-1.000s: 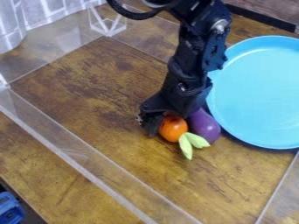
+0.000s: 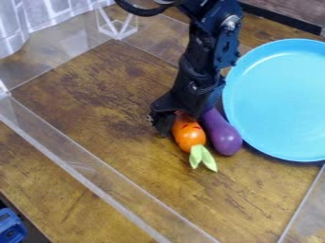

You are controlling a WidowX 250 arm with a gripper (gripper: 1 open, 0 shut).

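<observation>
The black gripper [image 2: 181,115] reaches down over the top end of an orange toy carrot [image 2: 188,134] with pale green leaves, which lies on the wooden surface. Its fingers are dark and partly hide the carrot's upper end; whether they are closed on it is unclear. A purple toy eggplant [image 2: 225,137] lies right beside the carrot, close to the gripper's right side.
A large light blue plate [image 2: 279,100] fills the right side, next to the eggplant. Bare wooden surface [image 2: 89,95] is free to the left and below. A blue object [image 2: 8,226] shows at the lower left corner.
The gripper has shifted slightly up, and more of the carrot and eggplant shows, both now lying more lengthwise in view.
</observation>
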